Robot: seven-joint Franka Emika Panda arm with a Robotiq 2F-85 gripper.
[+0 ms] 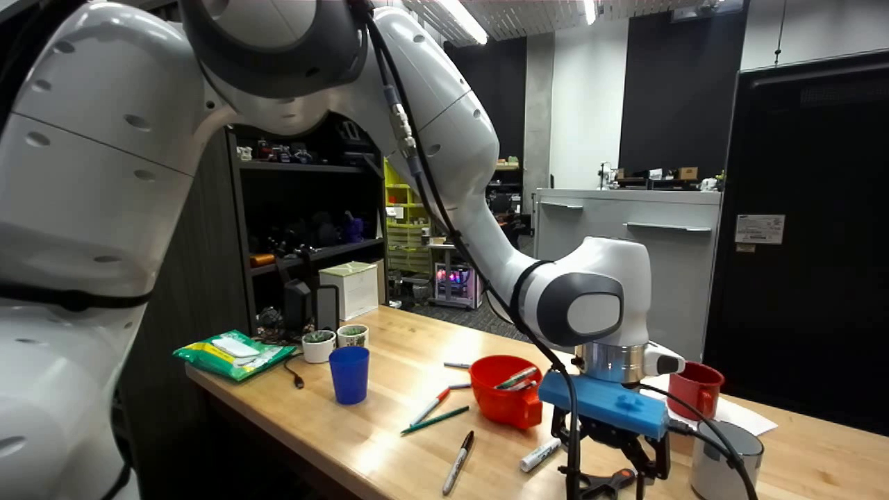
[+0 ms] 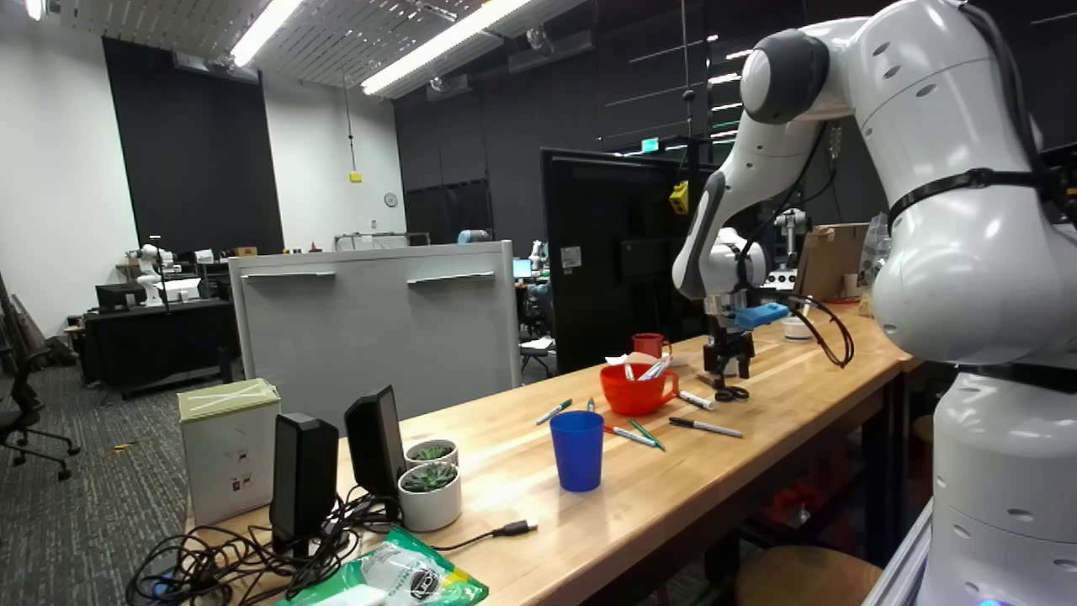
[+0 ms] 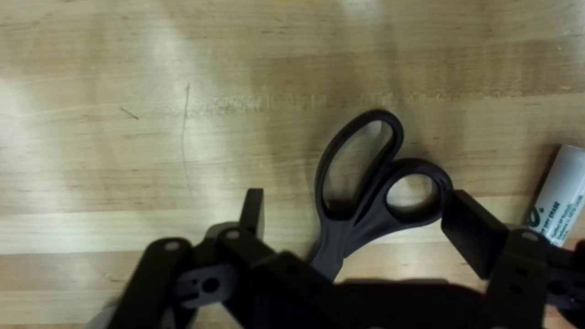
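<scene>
Below my gripper lies a pair of black-handled scissors (image 3: 332, 246) on the wooden table. In the wrist view the fingers stand open, one finger to the left of the handles and the other close to the right handle loop; whether that finger touches the loop I cannot tell. Nothing is held. The gripper's body hides the scissors' blades in that view. From exterior view 2, the gripper (image 2: 729, 379) is low over the table, with the scissors (image 2: 731, 393) at its fingers.
A white marker (image 3: 560, 192) lies left of the scissors. Nearby stand a red bowl with markers (image 1: 500, 401), a red mug (image 1: 694, 390) and a grey-white cup (image 1: 726, 461). Several pens lie loose around a blue cup (image 1: 349, 375). The tabletop left of the scissors in the wrist view is clear.
</scene>
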